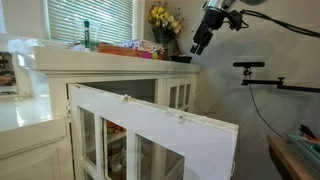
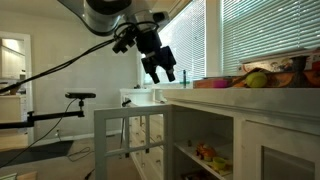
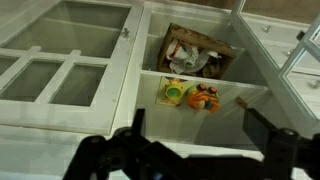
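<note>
My gripper is open, its two dark fingers wide apart with nothing between them. In exterior view 2 the gripper (image 2: pixel 162 77) points down, high above a white cabinet's swung-out door (image 2: pixel 129 142). The same door, with framed panes, shows large in front of the cabinet in exterior view 1 and at the right of the wrist view. Inside the cabinet, the wrist view shows a brown box (image 3: pixel 220 62) with crumpled packaging, a yellow-green item (image 3: pixel 172 93) and an orange, colourful item (image 3: pixel 204 98). My gripper touches none of them.
The white countertop (image 1: pixel 75 60) carries packages, a green bottle (image 1: pixel 87 35) and yellow flowers (image 1: pixel 163 16) in a vase. Another glass-paned door shows at the left of the wrist view. A wooden table edge (image 1: pixel 290 158) is at the lower right.
</note>
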